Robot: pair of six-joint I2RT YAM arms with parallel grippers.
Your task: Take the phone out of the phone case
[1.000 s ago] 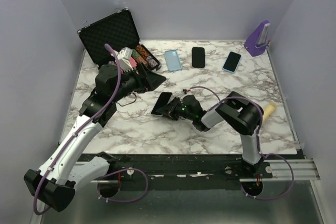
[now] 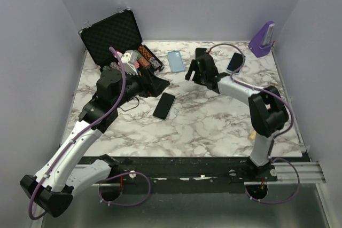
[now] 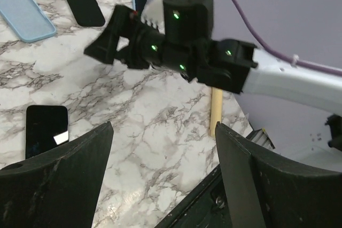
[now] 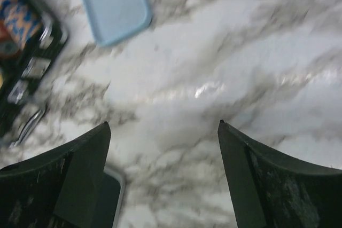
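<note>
A black phone lies flat and alone on the marble table, left of centre. Behind it is an empty light blue phone case, which also shows in the left wrist view (case). My right gripper hovers beyond the phone, open and empty; its own wrist view shows bare marble between the fingers, with the phone partly behind the left one. To the phone's left, my left gripper is open too, with nothing held. In its wrist view the phone sits beside the left finger.
A black flat phone-like item is partly covered by my right arm. Another dark phone with a pale rim lies farther right. An open black case stands back left, a purple stand back right. The front of the table is clear except for a yellow stick at the right.
My right gripper has left the phone and moved away toward the back of the table. The phone stays near its place. The left arm has shifted only slightly.
</note>
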